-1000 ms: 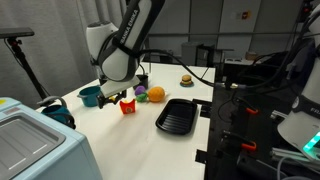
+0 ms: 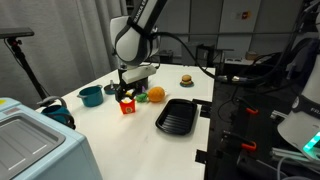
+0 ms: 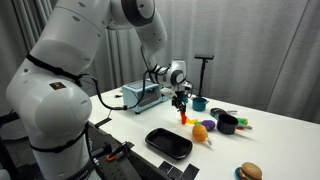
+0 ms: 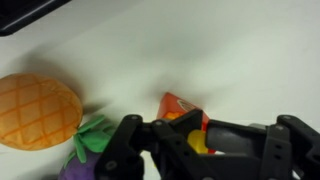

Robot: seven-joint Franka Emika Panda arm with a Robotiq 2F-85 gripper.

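A small red box (image 2: 128, 107) with yellow and orange contents stands on the white table. My gripper (image 2: 123, 95) hangs just above and beside it, pointing down. From the other side, the red box (image 3: 184, 118) shows directly below the gripper (image 3: 182, 104). In the wrist view the red box (image 4: 172, 105) is partly covered by the dark fingers (image 4: 225, 132). The gripper looks shut; a small yellow piece is held between its fingertips, and the fingers hide part of the box.
A black tray (image 2: 178, 117) lies in front, with an orange pumpkin-like toy (image 2: 156, 94) behind it. A purple eggplant (image 3: 208, 125), a dark pot (image 3: 228, 124), a teal pot (image 2: 92, 96) and a toy burger (image 3: 249, 171) stand around. A toaster oven (image 2: 40, 145) occupies the near left.
In exterior view 1 the arm and gripper have shifted right, with the gripper closer over the red box. The red box and the other objects look unmoved.
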